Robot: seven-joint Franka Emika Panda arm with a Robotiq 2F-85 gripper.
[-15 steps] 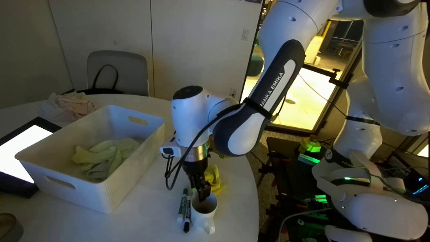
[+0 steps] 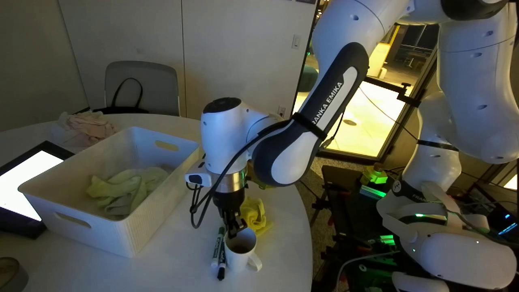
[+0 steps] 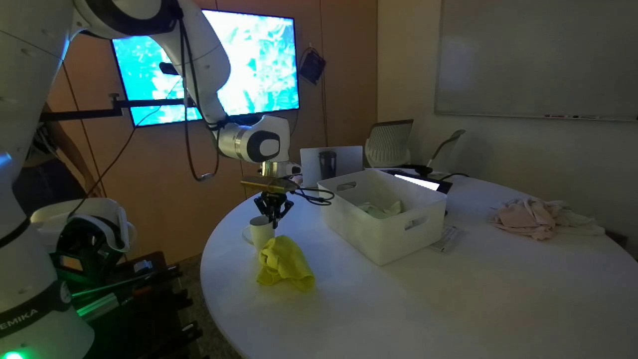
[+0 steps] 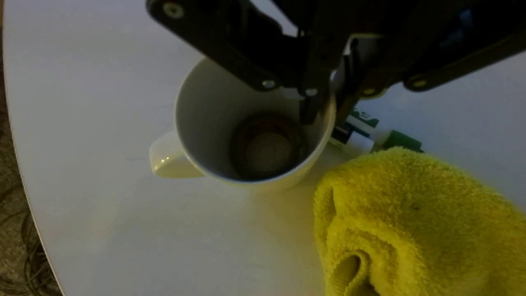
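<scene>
A white mug (image 2: 238, 263) stands upright near the table edge, and its inside looks empty apart from a dark ring at the bottom in the wrist view. My gripper is shut on the mug's rim, one finger inside the wall and the other outside. The mug's handle (image 4: 172, 157) points away from the fingers. Its base touches the table. Two markers (image 2: 217, 249) lie side by side against the mug's left in exterior view 1. Beside the mug, a crumpled yellow towel (image 3: 284, 263) rests on the table.
A white bin (image 2: 160, 214) with pale green cloth (image 2: 129, 185) in it stands left of the arm in exterior view 1. Past it are a lit screen (image 2: 19, 182) and a pinkish cloth (image 3: 526, 218). Much of the tabletop (image 3: 454, 305) is bare.
In exterior view 1 my gripper and the mug have shifted a little left. The mug has turned, its handle now pointing more to the right. The markers have shifted slightly left too.
</scene>
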